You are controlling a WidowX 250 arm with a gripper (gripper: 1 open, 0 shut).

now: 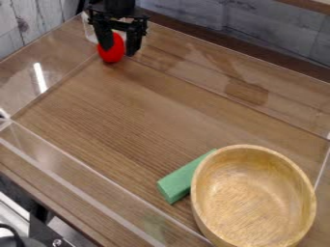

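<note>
The black gripper (120, 21) is at the top of the camera view, above the back-left corner of the wooden table. A red object (110, 45) sits there, just below the gripper's dark parts, with something white behind it. The gripper is small and dark, and its fingers are open, not holding the red object.
A large pale yellow bowl (254, 200) stands at the front right, with a green block (186, 176) beside it on the left. The middle and back right of the wooden table (154, 116) are clear. Dark edges border the table at the back and lower left.
</note>
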